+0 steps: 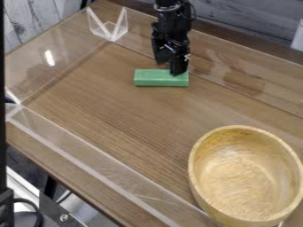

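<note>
A dark gripper (173, 55) on its black, wired arm comes down from the top of the camera view, its tip just over a green block (161, 78). The block lies flat on the wooden table (95, 124). The gripper's fingers are dark and small, so their exact shape and any contact with the block are hard to make out.
A large tan bowl (243, 208) fills the lower right. A clear plastic container (108, 25) stands at the upper left. Black cables lie at the lower left edge. The middle and left of the table are clear.
</note>
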